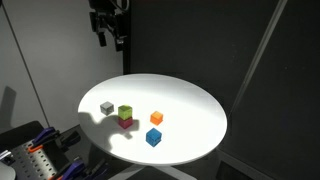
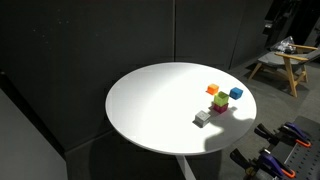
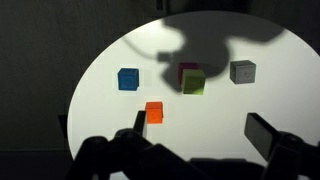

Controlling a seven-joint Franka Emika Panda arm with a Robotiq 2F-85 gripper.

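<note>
Five small cubes are on the white oval table. A green cube sits on top of a magenta cube, making a stack of two. The grey cube stands apart to the left of that stack in exterior view 1. On the stack's other side are the orange cube and the blue cube, each alone. High above the table hangs my gripper. From the wrist view, its two fingers are spread wide with nothing between them.
The white table has a large clear area away from the cubes. A wooden chair stands on the floor beyond the table. Dark curtains hang behind.
</note>
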